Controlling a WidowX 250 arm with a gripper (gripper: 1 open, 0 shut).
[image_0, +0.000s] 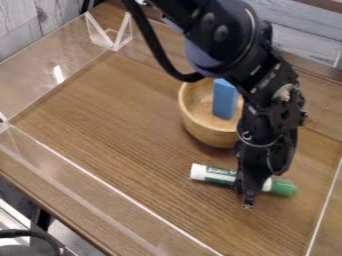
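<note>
A white and green tube (214, 174) lies across the wooden table at the right, its green end pointing right. My gripper (247, 190) reaches down onto its middle, shut on it. Behind the arm sits a tan bowl (201, 115) with a blue block (225, 98) in it, partly hidden by the arm.
The wooden table (120, 130) is clear on the left and in front. Clear raised edges border it, with a white strap (114, 35) at the back left and dark cables beyond the front left corner.
</note>
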